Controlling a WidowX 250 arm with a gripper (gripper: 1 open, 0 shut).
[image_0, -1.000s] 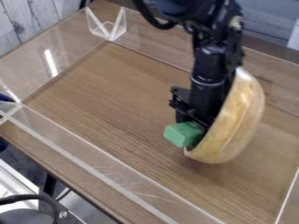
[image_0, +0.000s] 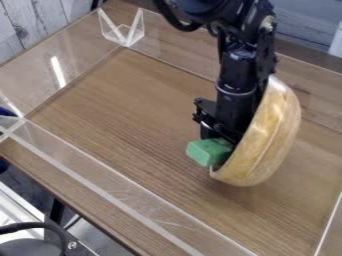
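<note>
My black gripper (image_0: 225, 138) is low over the wooden table, shut on a green sponge (image_0: 206, 152), whose end sticks out to the lower left of the fingers. A large tan, rounded wooden bowl (image_0: 259, 145) stands tilted on its side just right of the gripper, its inner side toward the gripper and partly hidden by it. Whether the fingers also touch the bowl I cannot tell.
The wooden tabletop (image_0: 120, 120) is clear to the left and front. Clear plastic walls run along its left and front edges, with a clear bracket (image_0: 120, 30) at the back left. A black cable lies at the lower left corner.
My gripper, the sponge and the bowl have shifted slightly left since a second ago.
</note>
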